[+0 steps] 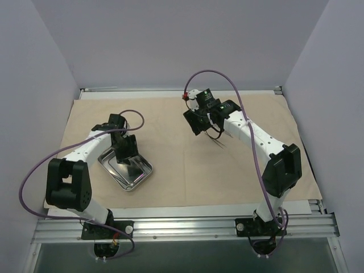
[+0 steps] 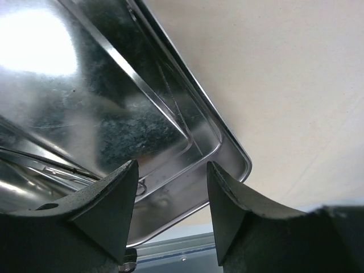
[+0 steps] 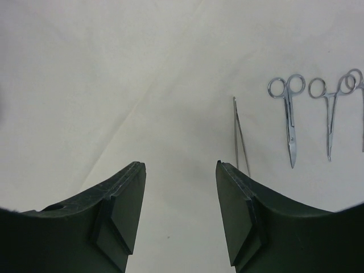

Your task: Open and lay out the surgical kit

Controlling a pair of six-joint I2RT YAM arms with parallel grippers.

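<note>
A metal tray [image 1: 149,170] sits on the cloth at the left, and my left gripper hovers over it, its fingers apart with nothing gripped. In the left wrist view, slender metal instruments [image 2: 57,170] lie in the tray at lower left; the left finger partly covers them. My right gripper is above the cloth, open and empty. Just beyond its right finger lie tweezers [image 3: 236,133] on the cloth. To their right are scissors [image 3: 290,131] and a ring-handled clamp [image 3: 330,119]. Another ring-handled instrument [image 3: 357,79] is cut off by the view's edge.
Beige cloth [image 1: 165,165] covers the table, with a bare stretch between the tray and the right-hand instruments. A metal rail [image 1: 182,222] runs along the front edge. Purple cables [image 1: 253,148] arch over both arms.
</note>
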